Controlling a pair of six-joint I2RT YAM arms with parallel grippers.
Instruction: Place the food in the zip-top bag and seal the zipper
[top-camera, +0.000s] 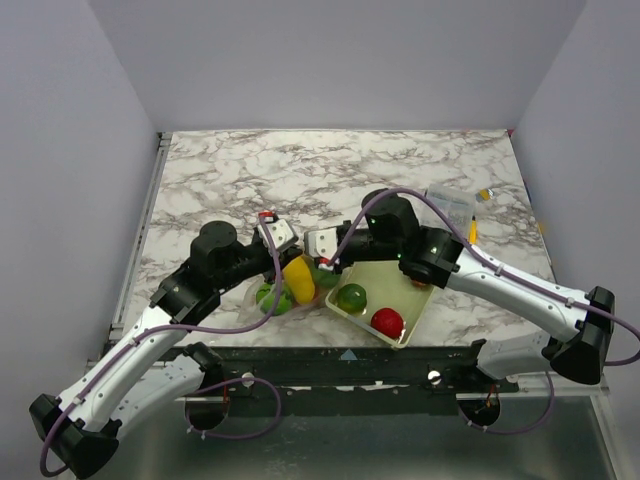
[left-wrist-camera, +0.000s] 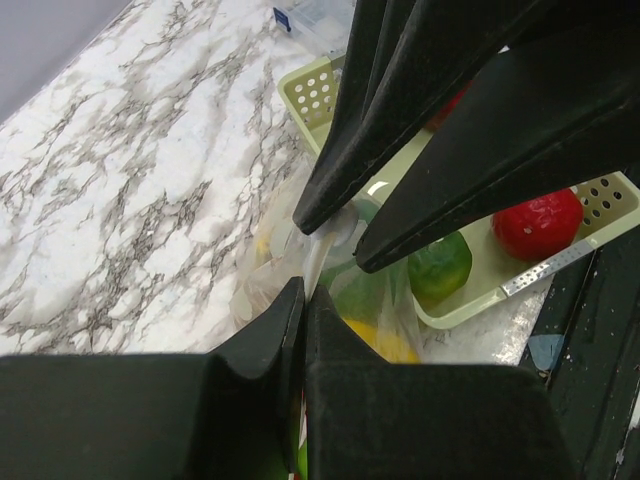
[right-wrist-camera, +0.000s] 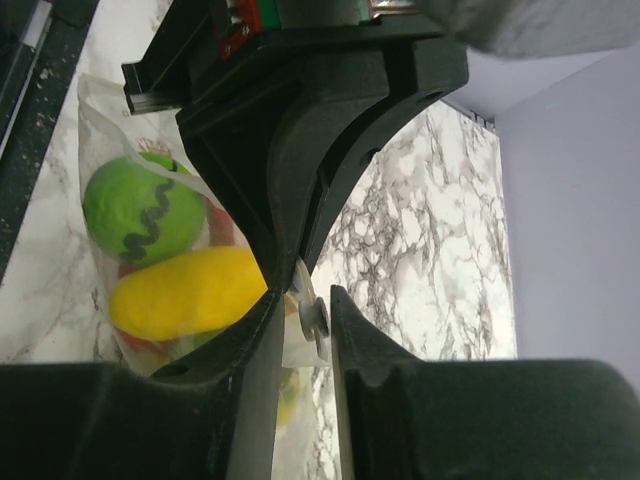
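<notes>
The clear zip top bag (top-camera: 316, 296) lies on the table holding a yellow food piece (right-wrist-camera: 190, 292) and a green one with dark squiggles (right-wrist-camera: 143, 211), among others. My left gripper is shut on the bag's thin upper edge. From its fingers that edge runs up as a pale strip (left-wrist-camera: 315, 262) toward my right gripper. The right fingers stand part open around the strip, where a small clear tab (right-wrist-camera: 314, 319) shows between the fingers. Both grippers are close together above the bag in the top view, their tips partly hidden.
Right of the bag sits a pale green tray (top-camera: 392, 283) with a green piece (top-camera: 351, 297), a red one (top-camera: 387, 322) and another partly under my right arm. A clear container (top-camera: 452, 205) stands farther back. The far left of the table is clear.
</notes>
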